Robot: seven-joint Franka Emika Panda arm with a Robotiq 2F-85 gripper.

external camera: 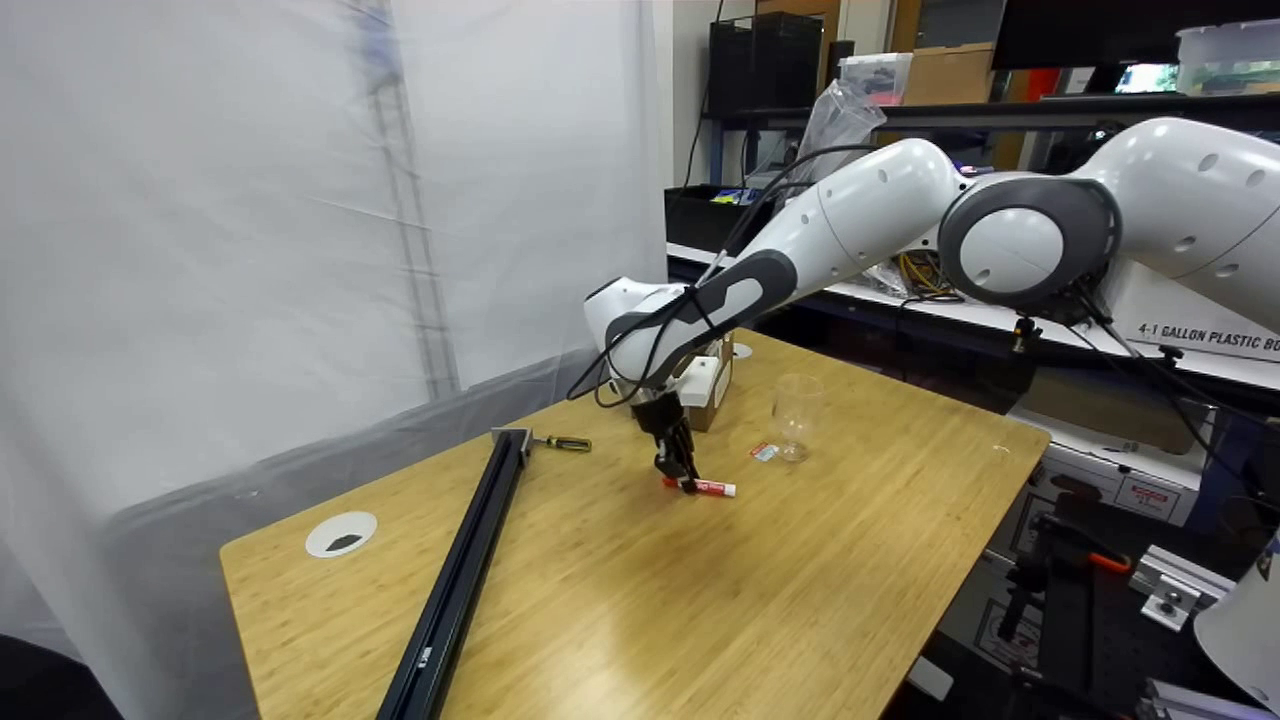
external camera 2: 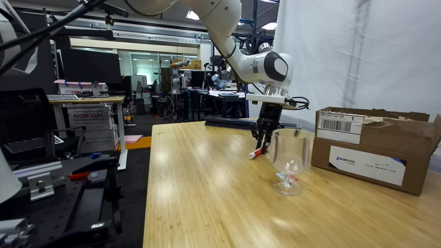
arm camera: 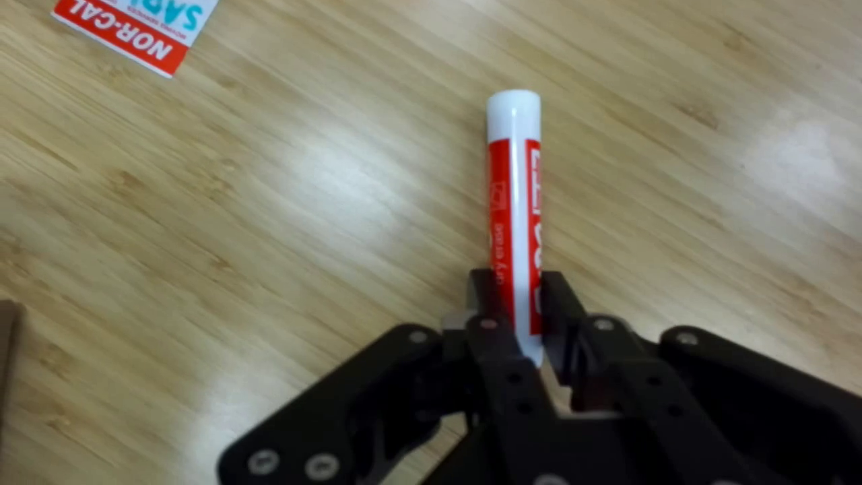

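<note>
A red and white dry erase marker (arm camera: 514,186) lies between the fingers of my gripper, which is shut on it. Its white end sticks out well past the fingertips in the wrist view, while the other end is hidden among the finger links. In exterior view 1 the marker (external camera: 716,488) is low at the tabletop, with my gripper (external camera: 686,482) coming down over it. Exterior view 2 shows the marker (external camera 2: 255,153) beside my gripper (external camera 2: 261,148). Whether it still touches the table I cannot tell.
A clear stemmed glass (external camera 2: 289,155) stands upright near the marker, with a small red and white sticker (arm camera: 129,31) by it. An open cardboard box (external camera 2: 372,153), a black rail (external camera: 462,570) and a screwdriver (external camera: 564,443) are also on the table. The near tabletop is clear.
</note>
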